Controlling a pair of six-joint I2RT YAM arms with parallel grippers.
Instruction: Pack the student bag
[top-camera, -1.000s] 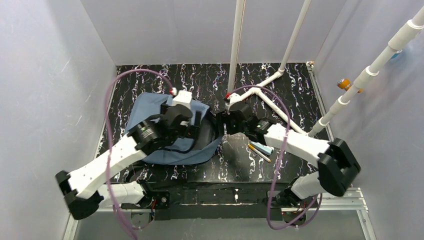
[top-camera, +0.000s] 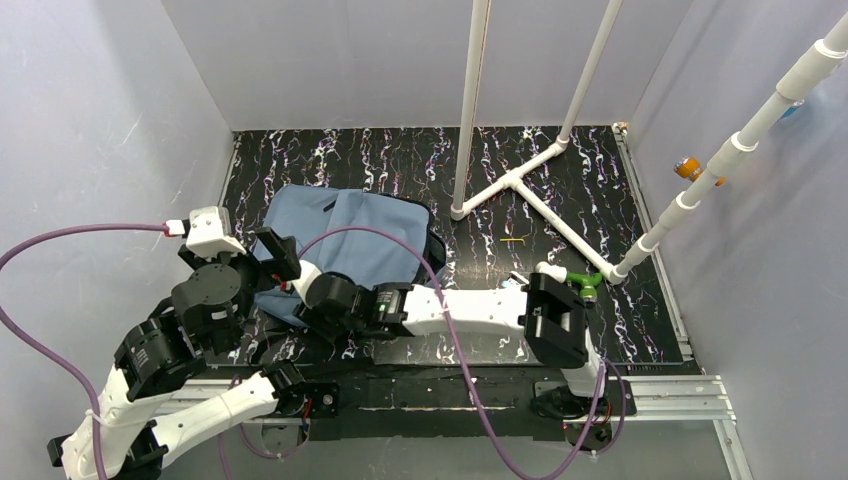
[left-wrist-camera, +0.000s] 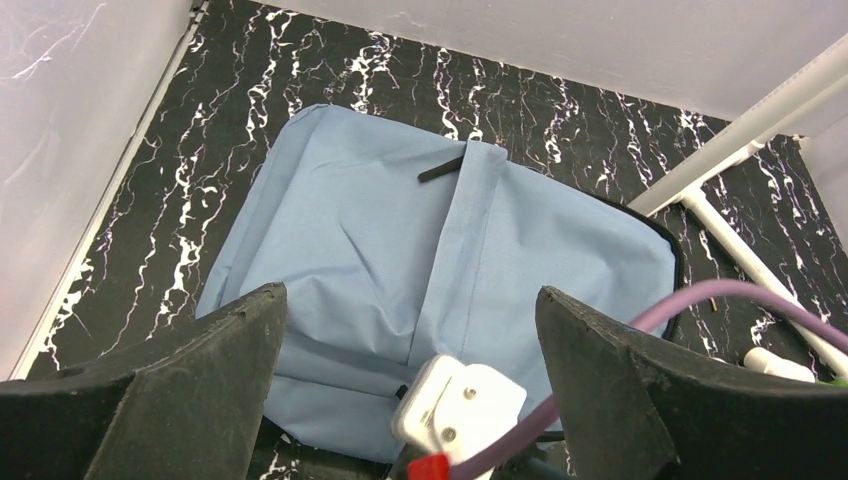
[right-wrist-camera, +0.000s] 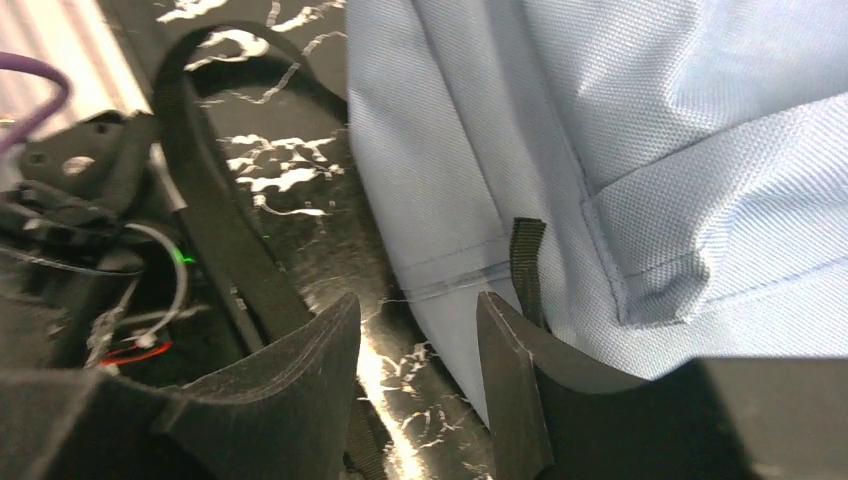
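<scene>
A blue-grey cloth bag (top-camera: 360, 225) lies flat on the black marble table (top-camera: 300, 155), with a dark edge along its right side. My left gripper is raised over the bag's left side, its fingers wide open and empty. My right gripper is low at the bag's near left edge, fingers apart, beside a short black tab (right-wrist-camera: 527, 250) on the cloth, nothing visibly held. A long black strap (right-wrist-camera: 215, 230) lies on the table alongside.
White pipes (top-camera: 540, 210) stand on the right of the table. A green item (top-camera: 585, 280) and small items lie near the right arm, partly hidden. The back left of the table is clear.
The right arm has swept left and toward the front to the bag's near left edge. The left arm has pulled back left. The bag's top, earlier showing a dark opening, now lies flatter.
</scene>
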